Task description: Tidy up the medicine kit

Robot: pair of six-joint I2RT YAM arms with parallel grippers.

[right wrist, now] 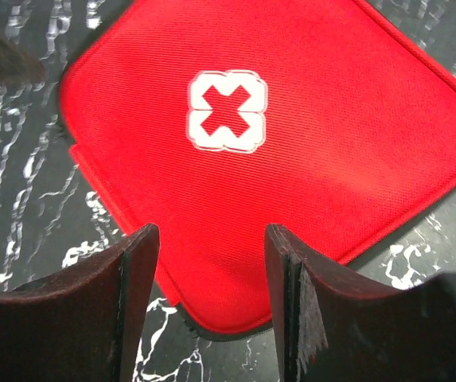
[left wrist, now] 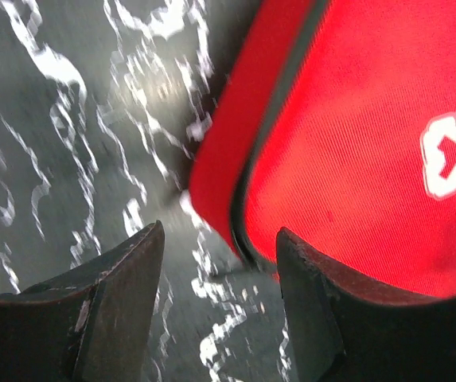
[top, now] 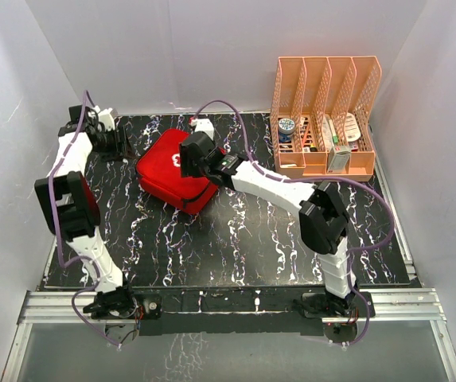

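Note:
A red zippered medicine kit [top: 163, 179] with a white cross emblem [right wrist: 225, 80] lies closed on the dark marble table. My left gripper [top: 120, 145] hangs beside its left end, fingers apart and empty; in the left wrist view a corner of the kit [left wrist: 226, 183] shows just past the fingertips. My right gripper [top: 189, 157] is over the kit's top, partly hiding the emblem in the top view; in the right wrist view its fingers are apart, with nothing between them, above the red lid.
At the back right stands a peach organizer [top: 323, 167] with several compartments holding a round jar [top: 286, 131], boxes and other small items. The front middle of the table [top: 212, 255] is clear. Pale walls enclose the back and sides.

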